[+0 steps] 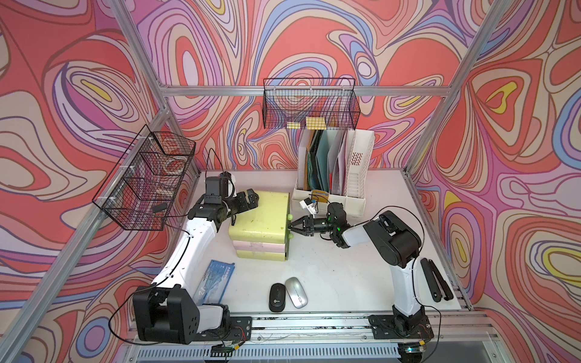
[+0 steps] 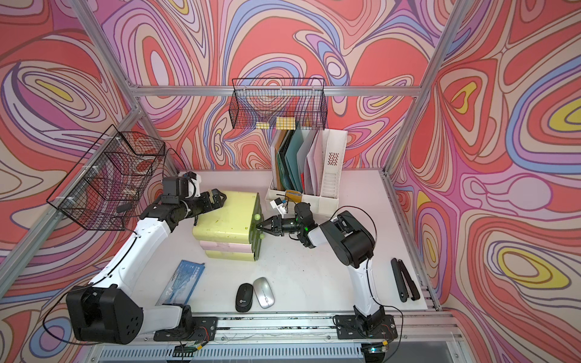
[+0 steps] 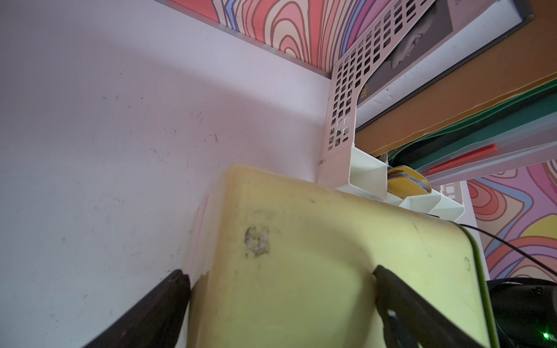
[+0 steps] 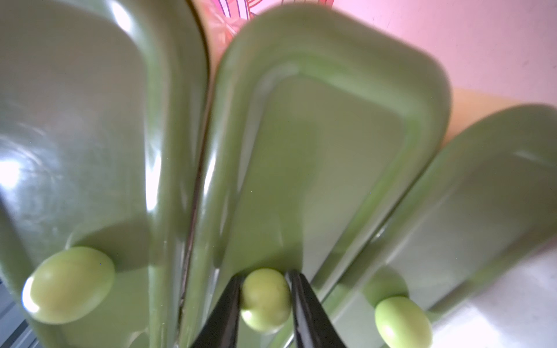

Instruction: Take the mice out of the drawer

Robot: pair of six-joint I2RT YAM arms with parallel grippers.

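The yellow-green drawer unit (image 1: 260, 217) stands on the table with its drawers shut. A black mouse (image 1: 277, 297) and a silver mouse (image 1: 296, 292) lie side by side near the table's front edge. My left gripper is open, its fingers either side of the unit's top left corner. On the unit's right side, my right gripper has its fingers close around the round middle knob (image 4: 265, 301); whether they grip it firmly cannot be told. The other knobs (image 4: 72, 284) are free. The inside of the drawers is hidden.
Behind the unit stands a white file holder (image 1: 357, 163) with folders. A blue packet (image 1: 215, 281) lies at the front left, a black stapler-like tool (image 1: 435, 280) at the far right. Table space right of the mice is clear.
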